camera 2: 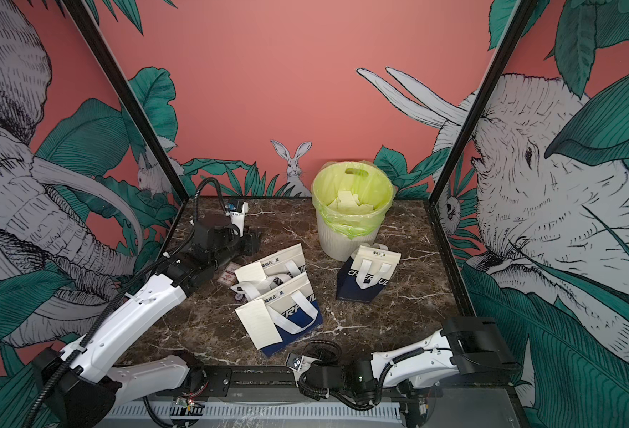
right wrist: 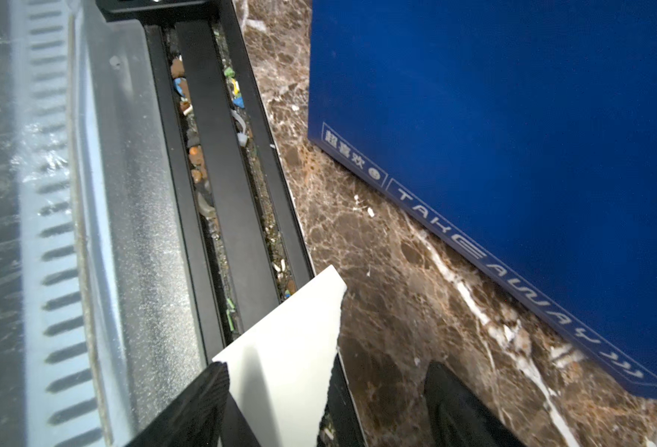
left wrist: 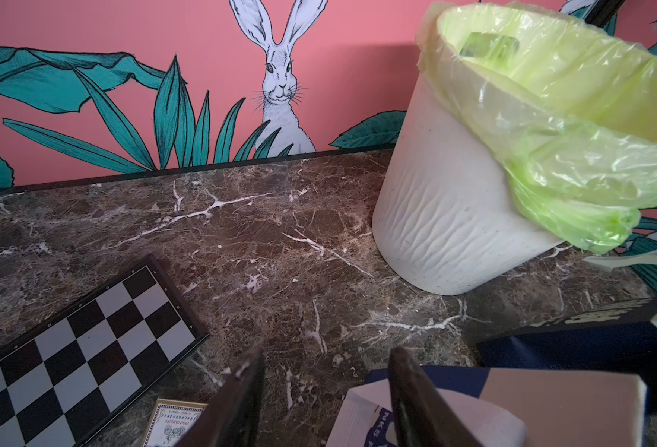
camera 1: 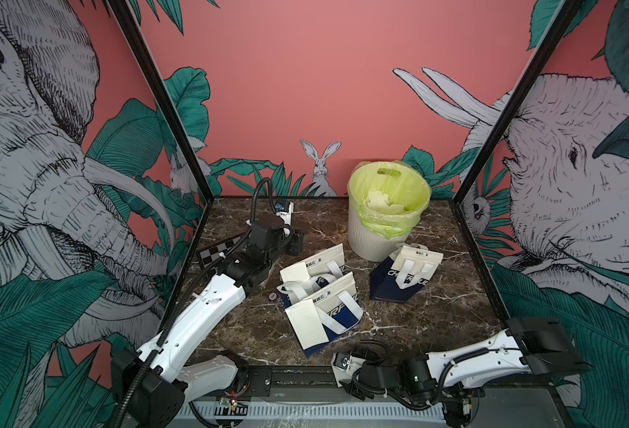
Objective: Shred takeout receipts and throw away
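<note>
A torn white paper scrap (right wrist: 291,342) lies across the black front rail in the right wrist view. Over it, my right gripper stands open, the scrap between and beyond its fingers without visible grip. In the left wrist view my left gripper is open and empty, above bare marble left of the bags. Two blue-and-cream takeaway bags (camera 1: 343,305) stand mid-table, with a cream paper sheet (camera 1: 306,324) on the nearer one. A third bag (camera 1: 400,278) is to their right. Pale paper pieces (camera 1: 382,202) rest inside the lined bin (camera 1: 366,239).
Toward the back left lies a checkered board (left wrist: 97,350), with a small printed card (left wrist: 172,424) nearby. Grooves along the front rail (right wrist: 213,178) hold small debris. The marble between board and bin (left wrist: 283,246) is clear.
</note>
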